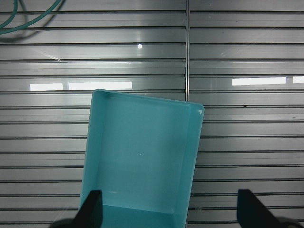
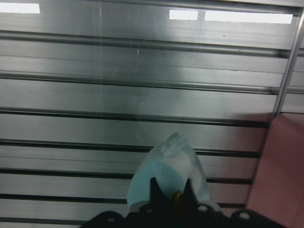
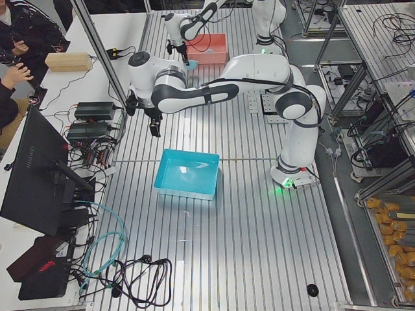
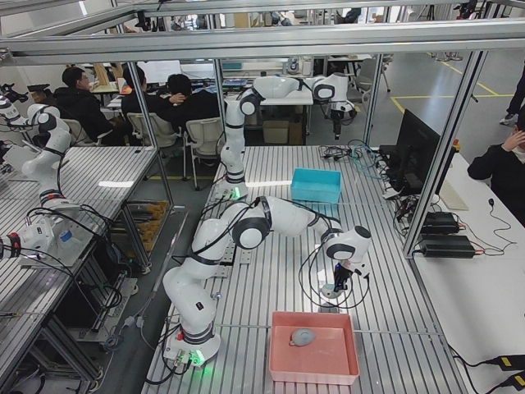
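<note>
My left gripper stands open above the table beside the turquoise bin (image 3: 186, 173), which is empty. In the left wrist view the bin lies below, between and ahead of the spread fingers. My right gripper is shut on a pale blue-and-white soft object (image 2: 166, 166), just outside the pink bin (image 2: 280, 166); its exact shape is blurred. In the camera right view the pink bin (image 4: 313, 365) holds a small grey oval item (image 4: 302, 336).
A monitor (image 3: 39, 168), power boxes and cables line the table's side, with coiled cables at the front left. The slatted table (image 3: 233, 240) is bare around the turquoise bin. A metal frame surrounds the workspace.
</note>
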